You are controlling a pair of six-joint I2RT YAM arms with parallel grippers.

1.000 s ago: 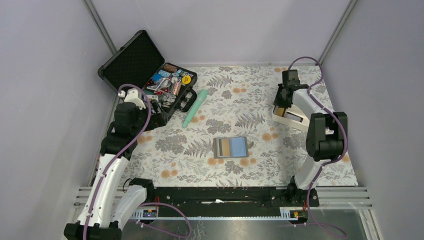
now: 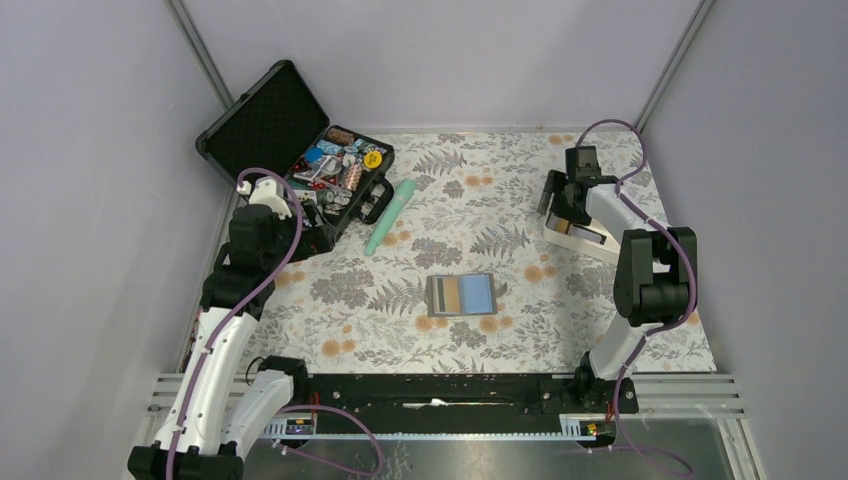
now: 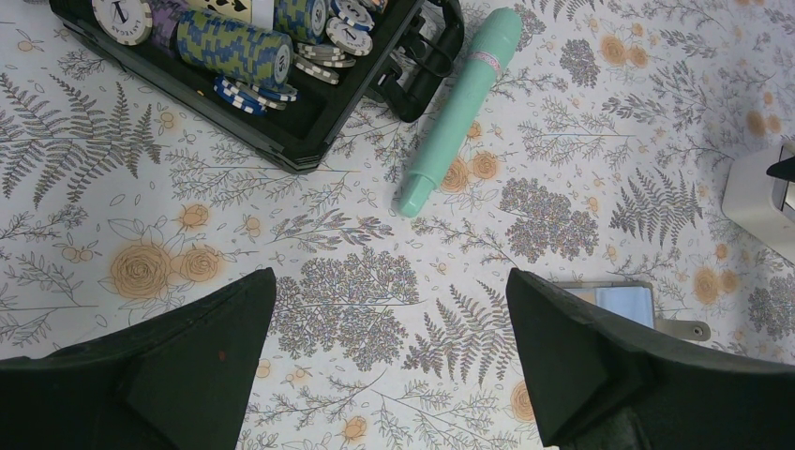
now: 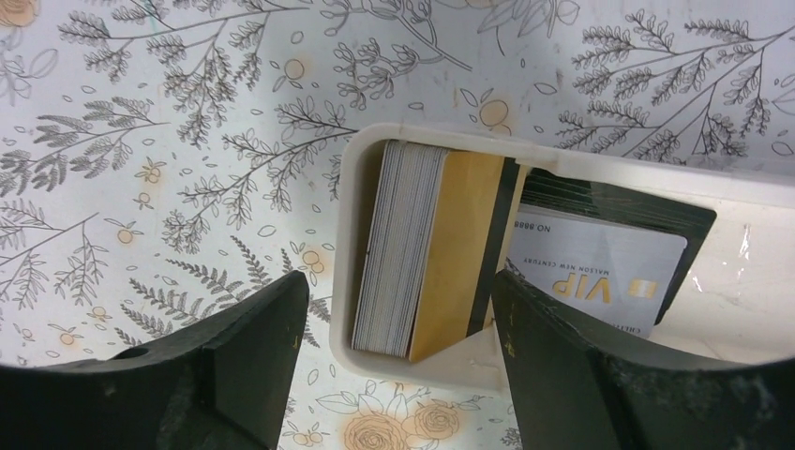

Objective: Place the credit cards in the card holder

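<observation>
In the right wrist view a white bin (image 4: 349,244) holds a stack of cards (image 4: 403,244) on edge, with a gold card (image 4: 461,248) leaning at its face. A white VIP card (image 4: 591,267) and a dark card (image 4: 698,225) lie flat in the same bin. Over it, my right gripper stands open, its fingers spread either side of the stack with a gap. The card holder (image 2: 434,297) lies open mid-table with a tan side and a blue side. My left gripper is open and empty, high over the left of the table.
A black case (image 2: 345,215) full of poker chips lies open at the back left. Beside it is a green tube (image 2: 391,217). The cloth between the tube, holder and bin is clear.
The right gripper's fingers have spread wider over the bin, one now showing past the bin's left end. The left arm and the card holder have not moved.
</observation>
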